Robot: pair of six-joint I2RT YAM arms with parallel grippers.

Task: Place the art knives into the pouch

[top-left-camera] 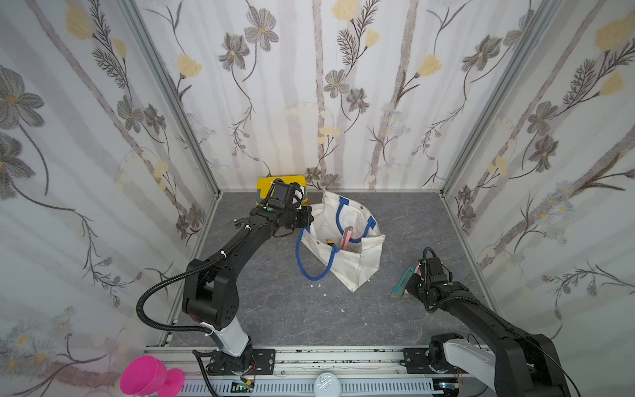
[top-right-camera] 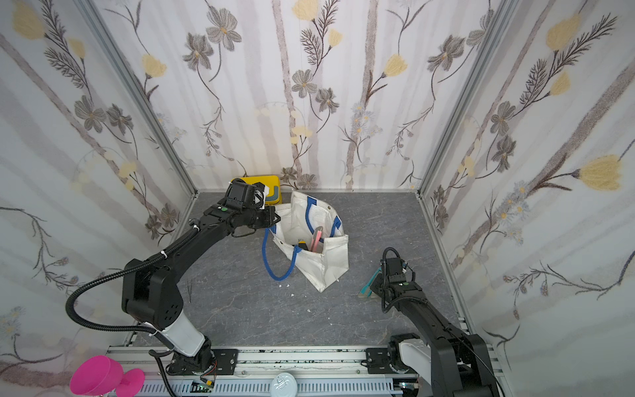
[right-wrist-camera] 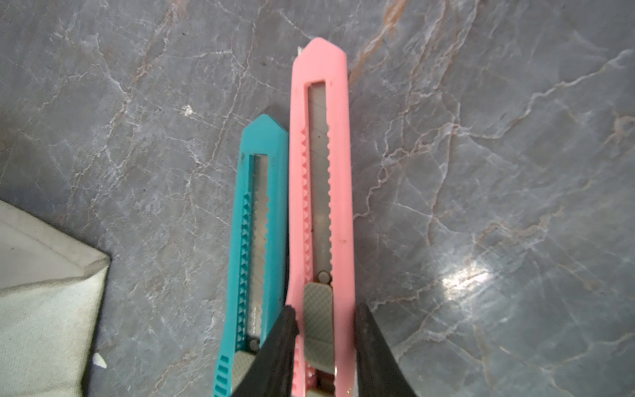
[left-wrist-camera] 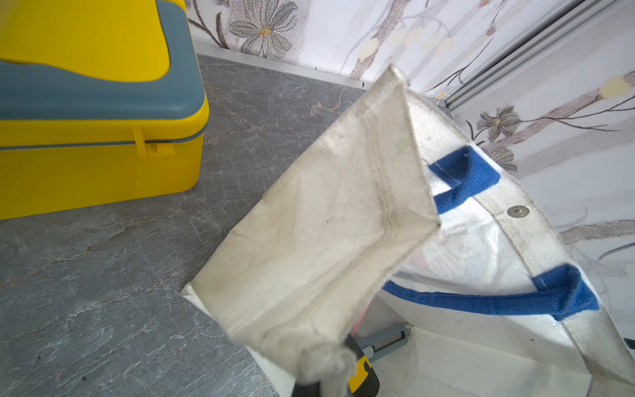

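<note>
A pink art knife [right-wrist-camera: 340,172] lies on the grey tabletop, a teal one [right-wrist-camera: 238,264] along its left side in the right wrist view. My right gripper has one finger on either side of the pink knife's handle, very near or touching its edges; whether it grips is unclear. The white pouch [top-left-camera: 370,261] with blue handles stands open mid-table. At its left rim, my left gripper [top-left-camera: 309,217] is shut, and bunched cloth [left-wrist-camera: 324,364] shows at its tips. Inside the pouch lie a pink knife [top-left-camera: 346,238] and a yellow-black item [left-wrist-camera: 360,374].
Behind the left gripper stands a yellow and grey box [left-wrist-camera: 99,152] by the back wall. Small white scraps lie in front of the pouch. The table between the pouch and the right gripper is clear except for the teal knife.
</note>
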